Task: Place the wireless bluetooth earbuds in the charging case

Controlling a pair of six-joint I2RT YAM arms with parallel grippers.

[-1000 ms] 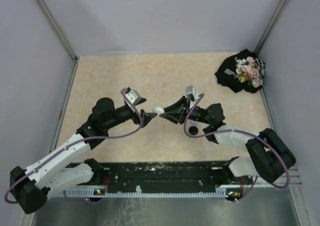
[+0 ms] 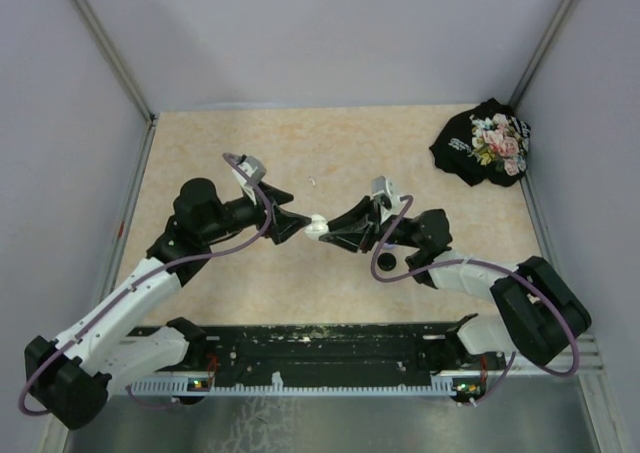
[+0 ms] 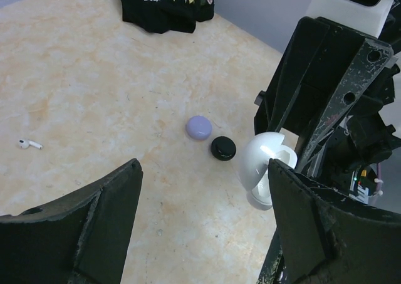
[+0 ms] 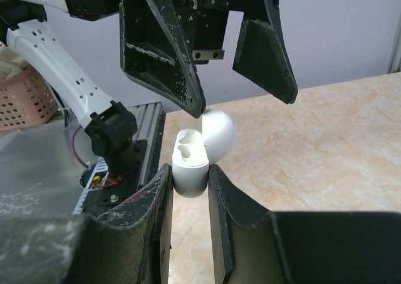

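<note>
The white charging case (image 4: 190,166) is shut between the fingers of my right gripper (image 2: 334,232). Its lid (image 4: 218,136) stands open, and hollows show in its body, apparently with no earbud in them. My left gripper (image 2: 299,209) is open beside the case. In the left wrist view, one left finger (image 3: 307,215) overlaps the lower part of the case, close to its lid (image 3: 259,156); whether they touch I cannot tell. Between the left fingers there is nothing held. A white earbud (image 3: 30,144) lies on the table, seen also as a small speck (image 2: 312,182) in the top view.
A black round disc (image 3: 223,148) and a lilac round disc (image 3: 198,128) lie on the table near the right arm. Black floral cloth (image 2: 486,143) is at the back right corner. The table's back left area is bare.
In the top view, my left arm has shifted leftward and its gripper has turned. More of the white case shows now, its lid looking wider open. The right arm has stayed nearly still.
</note>
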